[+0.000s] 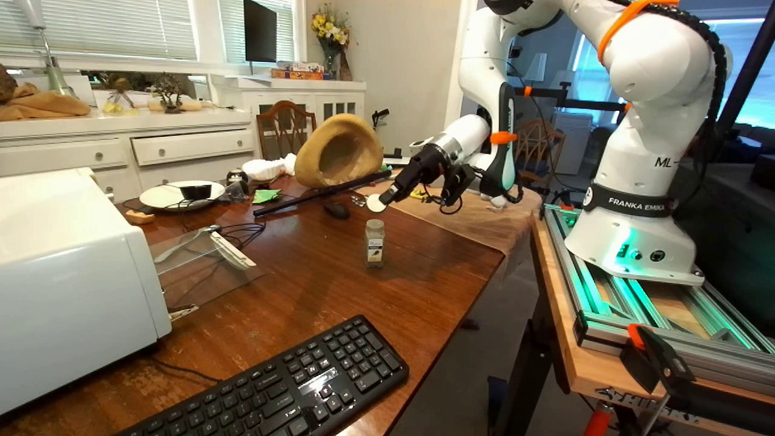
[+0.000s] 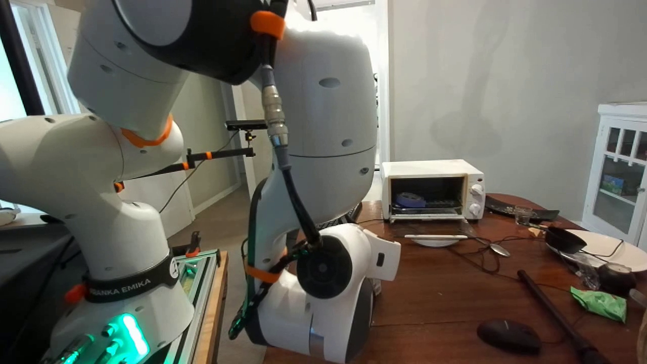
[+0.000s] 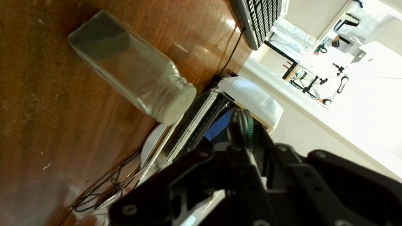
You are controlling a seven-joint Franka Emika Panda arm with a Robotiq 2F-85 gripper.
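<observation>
A small glass jar (image 1: 375, 244) with a label stands upright on the wooden table (image 1: 312, 290). In the wrist view the jar (image 3: 130, 69) looks clear, with some dark powder at its bottom, and its mouth faces the gripper side. My gripper (image 1: 389, 196) is above and slightly behind the jar, shut on a round white lid (image 1: 375, 203). From the wrist, the lid (image 3: 247, 128) shows as a dark ridged edge at the fingertips. A gap separates lid and jar. In exterior view 2 the arm hides the gripper and the lid.
A black keyboard (image 1: 290, 385) lies at the near table edge, and a white toaster oven (image 2: 431, 167) has its door lowered. Beyond the jar are a black mouse (image 2: 508, 335), a dark rod (image 2: 555, 315) and a straw hat (image 1: 309, 156). Bare tabletop surrounds the jar.
</observation>
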